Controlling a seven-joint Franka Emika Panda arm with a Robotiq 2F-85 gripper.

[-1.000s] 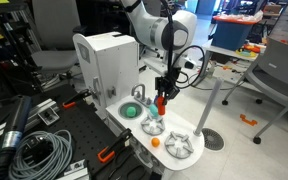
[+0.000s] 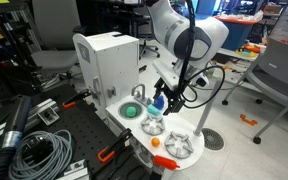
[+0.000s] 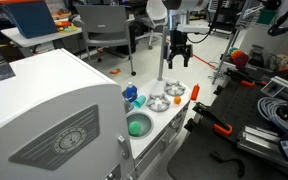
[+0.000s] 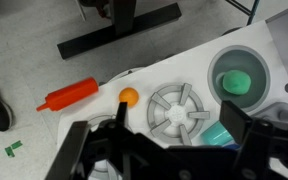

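Note:
My gripper point(image 2: 171, 90) hangs above the white toy kitchen counter point(image 2: 190, 127). In the wrist view its dark fingers point(image 4: 76, 152) stand well apart, with nothing held between them. A red bottle point(image 4: 72, 94) appears at the counter's front edge, seemingly past the rim; whether it rests on anything cannot be told. Exterior view 1 has the same red bottle point(image 2: 165, 162) at the near front edge, clear of the gripper. On the counter lies an orange ball point(image 4: 129, 96), near a grey burner point(image 4: 179, 112). A green object point(image 4: 236, 82) sits in the round sink.
A turquoise object point(image 4: 217, 137) and a blue one point(image 3: 131, 92) are near the sink point(image 3: 140, 125). The white cabinet point(image 2: 101, 65) rises at the counter's end. Red-handled clamps point(image 2: 113, 148) grip the black table alongside.
Earlier the red bottle was upright under the gripper over the counter. Now it is away from the gripper at the front edge, and the arm has moved nearer the camera and to the right.

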